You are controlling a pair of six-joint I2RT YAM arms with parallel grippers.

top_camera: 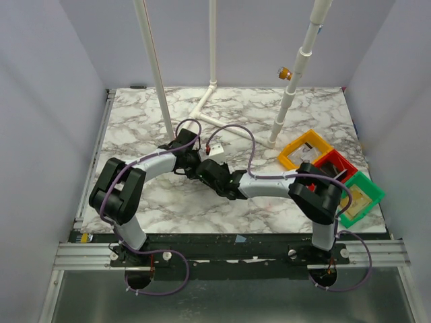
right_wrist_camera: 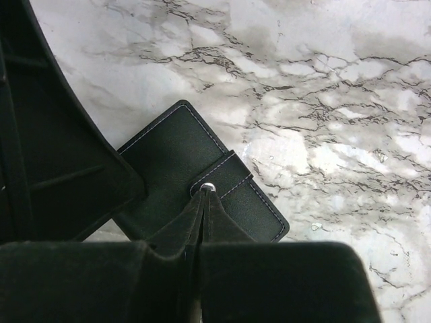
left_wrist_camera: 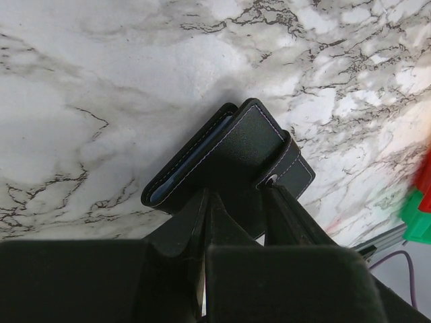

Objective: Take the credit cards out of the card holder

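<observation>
The black card holder (left_wrist_camera: 242, 141) lies slanted on the marbled table, a bluish-white edge showing between its two covers in the left wrist view. Its snap strap (right_wrist_camera: 231, 173) is folded over the front, and the silver stud (right_wrist_camera: 209, 186) shows. My right gripper is shut with its tips at the stud; nothing is between them and the strap lies outside. My left gripper is shut at the holder's other part; whether any holder edge is pinched there is hidden. From above, both arms cover the holder.
At the right stand a yellow bin (top_camera: 289, 163), a red bin (top_camera: 347, 163) and a green bin (top_camera: 374, 192). White pipes (top_camera: 232, 126) rise behind the arms. Bare table lies in front of and left of the grippers.
</observation>
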